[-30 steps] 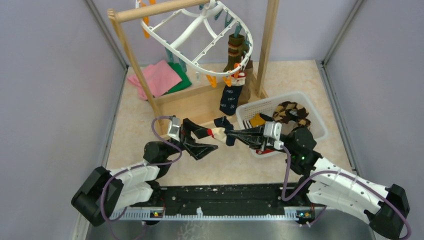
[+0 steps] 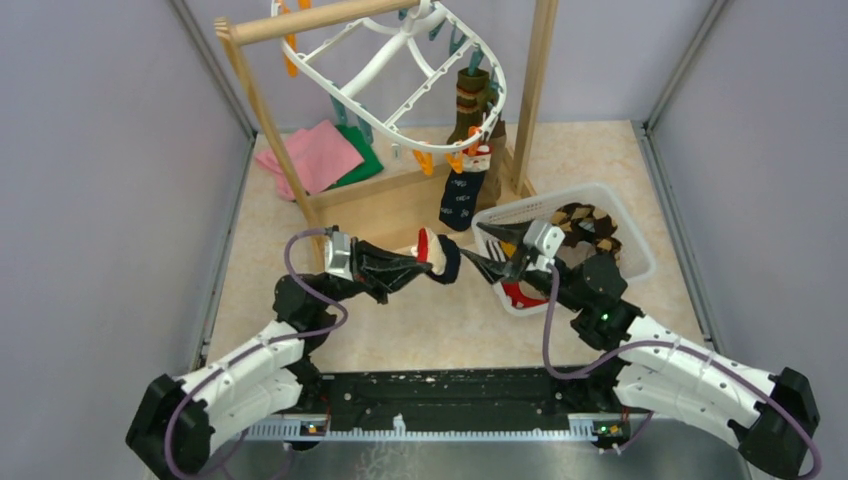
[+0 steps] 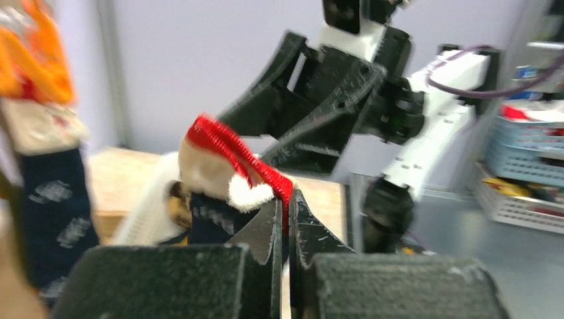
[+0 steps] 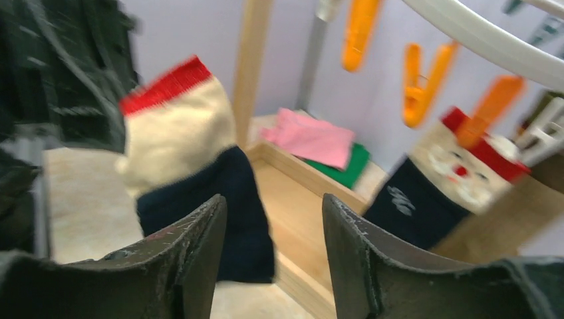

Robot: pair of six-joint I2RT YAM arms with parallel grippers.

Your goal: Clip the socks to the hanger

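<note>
A navy sock with cream and red top (image 2: 436, 255) hangs from my left gripper, which is shut on its edge. My right gripper stands open just right of that sock, with nothing between its fingers. The white hanger (image 2: 395, 130) has orange clips (image 2: 422, 160) and teal clips. Socks hang on it at the right, among them an olive sock (image 2: 468, 95) and a navy Santa sock (image 2: 462, 197).
A white basket (image 2: 640, 255) with more socks sits beneath my right arm. The wooden stand (image 2: 250, 85) holds the hanger. Pink cloth (image 2: 315, 150) and green cloth lie at the back left. The front table is fairly clear.
My left gripper has closed on the sock and moved slightly left and down in the top view. My right gripper has let go, opened and turned, standing apart from the sock.
</note>
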